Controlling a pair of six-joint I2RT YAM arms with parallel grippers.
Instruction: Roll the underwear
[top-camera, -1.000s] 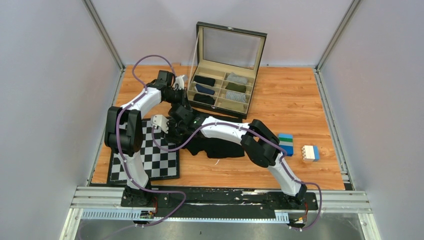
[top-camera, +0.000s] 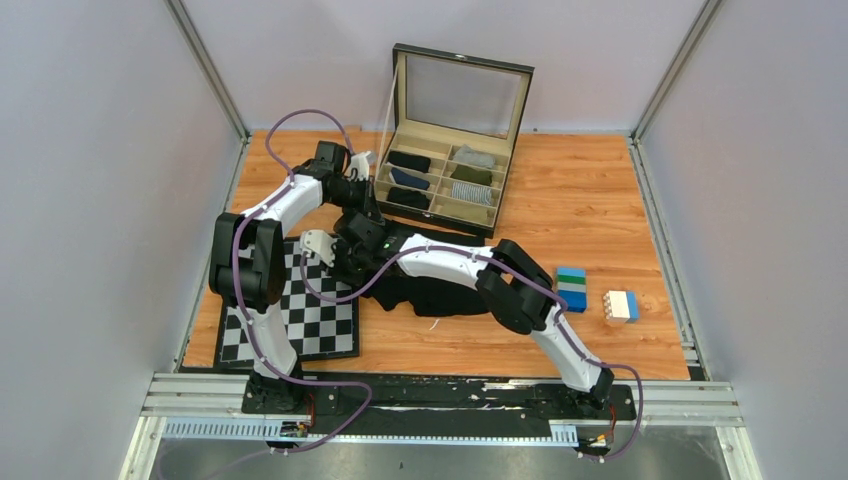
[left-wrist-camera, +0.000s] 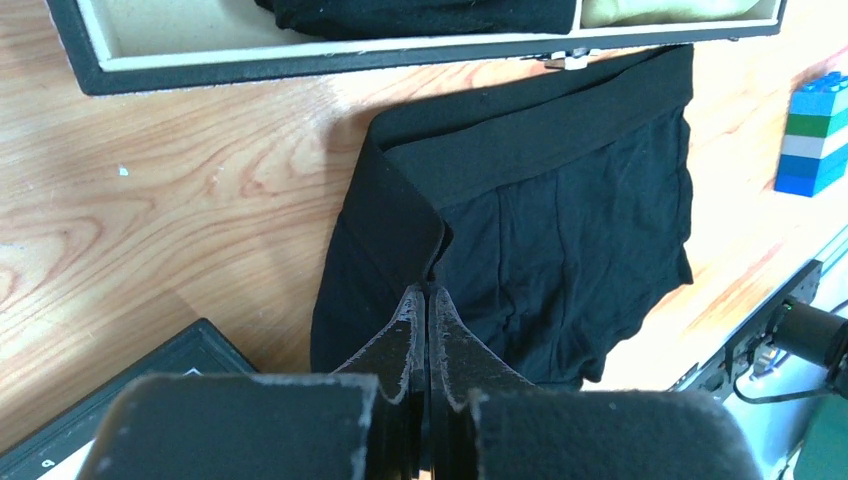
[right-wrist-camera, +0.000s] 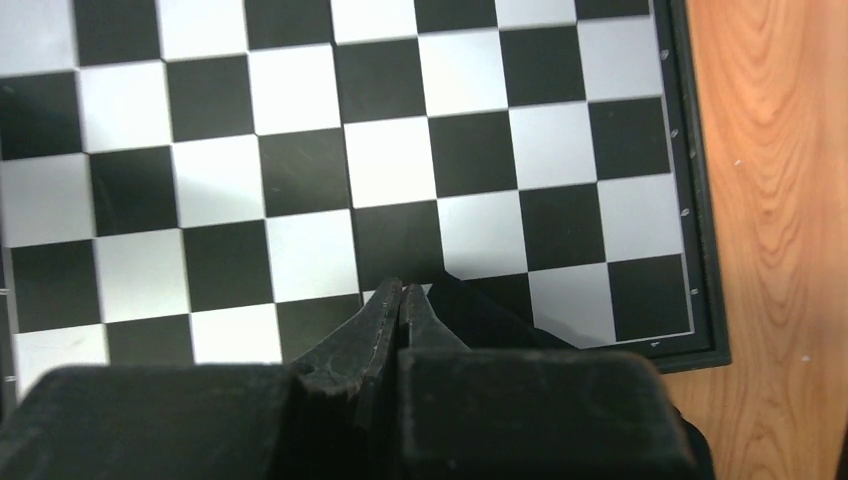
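Black underwear (top-camera: 430, 300) lies spread on the wood in front of the organiser box, partly under my right arm. In the left wrist view its top band (left-wrist-camera: 540, 130) is folded over, with a raised fold at the left. My left gripper is shut at that fold's lower tip; whether cloth is pinched is unclear. My right gripper is shut over the checkerboard's edge, with dark cloth at its fingertips; I cannot tell if any is between them.
The open box (top-camera: 433, 210) holds rolled garments in compartments at the back. The checkerboard (top-camera: 320, 335) lies at the left. Toy bricks (top-camera: 570, 290) and a white-blue block (top-camera: 618, 306) sit at the right, with clear wood around them.
My right arm has shifted very slightly near the cloth. The left arm looks still.
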